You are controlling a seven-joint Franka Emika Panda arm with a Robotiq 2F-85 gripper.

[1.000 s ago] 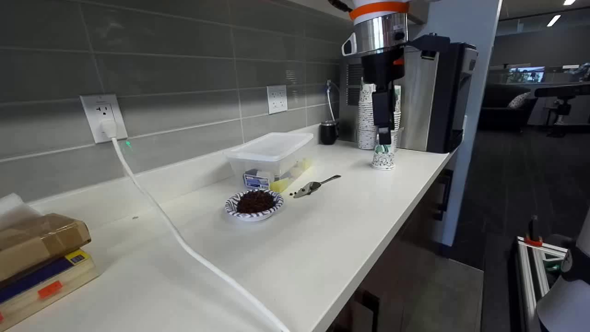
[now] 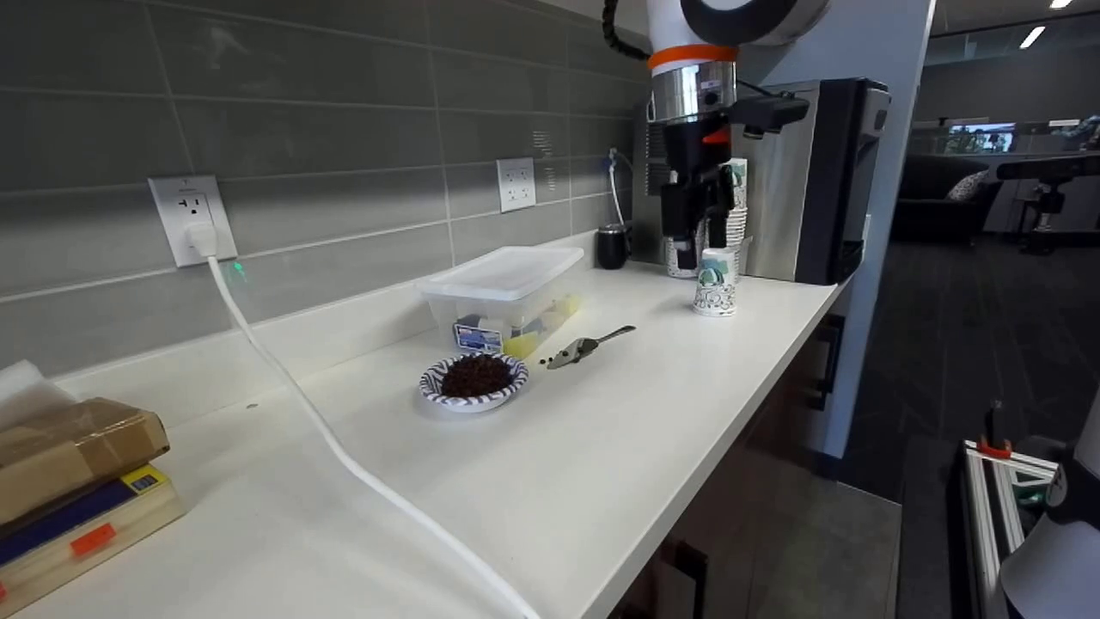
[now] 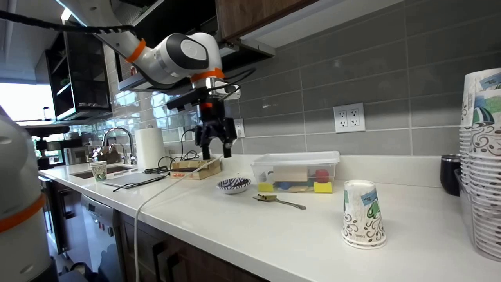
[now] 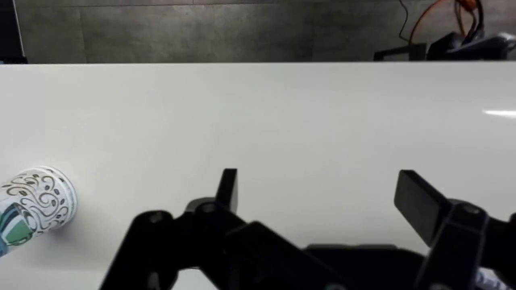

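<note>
My gripper (image 2: pixel 703 242) (image 3: pixel 216 152) hangs high above the white counter, pointing down. Its two fingers stand wide apart in the wrist view (image 4: pixel 319 188), with only bare counter seen between them. An upturned patterned paper cup (image 3: pixel 363 216) stands on the counter and shows at the left edge of the wrist view (image 4: pixel 41 200). The patterned bowl (image 2: pixel 433 390) (image 3: pixel 233 188) holds dark brown bits. Beside it lies a small metal scoop (image 2: pixel 583 351) (image 3: pixel 277 200), with some dark bits at its blade.
A lidded clear box (image 2: pixel 505 294) (image 3: pixel 296 162) stands against the backsplash. Stacked cups (image 3: pixel 486 183) and a black tumbler (image 2: pixel 613 248) are at one end. Boxes (image 2: pixel 77 474) lie at the other. A white cable (image 2: pixel 356 464) crosses the counter. The front strip is mostly clear.
In exterior view 1 my gripper has turned, so both fingers now show apart where they lined up before. The wrist sits slightly further left and lower in the picture. The counter objects are unmoved.
</note>
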